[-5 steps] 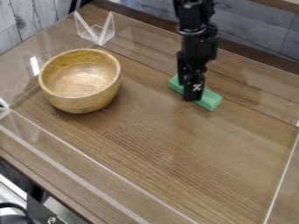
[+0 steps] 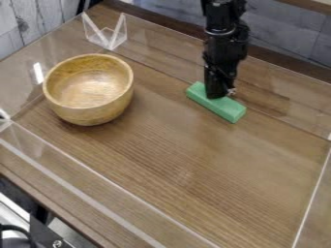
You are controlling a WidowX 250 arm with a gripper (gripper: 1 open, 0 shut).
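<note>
My black gripper comes down from the top centre, its fingertips just over or on a flat green rectangular block that lies angled on the wooden table. The gripper partly covers the block's upper end; whether anything is between its fingers is hard to tell.
A wooden bowl stands at the left. A clear V-shaped stand is at the upper left near the table's back edge. The front and right of the table are clear.
The gripper has risen a little and sits further toward the back, uncovering more of the green block. The block lies about where it was.
</note>
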